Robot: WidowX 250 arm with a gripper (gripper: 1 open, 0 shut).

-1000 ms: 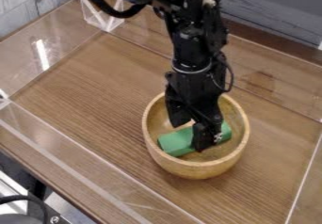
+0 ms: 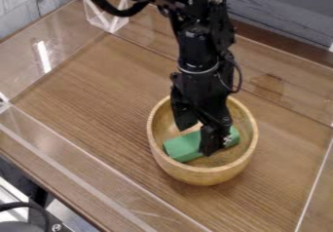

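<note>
The black gripper (image 2: 201,125) hangs low inside a round wooden bowl (image 2: 203,174) at the right of centre, open, over a green block (image 2: 185,148) lying in the bowl. The gripper's body hides part of the bowl's back and part of the block. Whether the fingers touch the block cannot be told.
The bowl stands on a wooden table (image 2: 85,119) with clear room to the left and right. Transparent strips run along the left side. A grey wall is at the back, and a cable shows at the lower left.
The gripper has shifted very slightly over the bowl; the bowl and green block look nearly unchanged.
</note>
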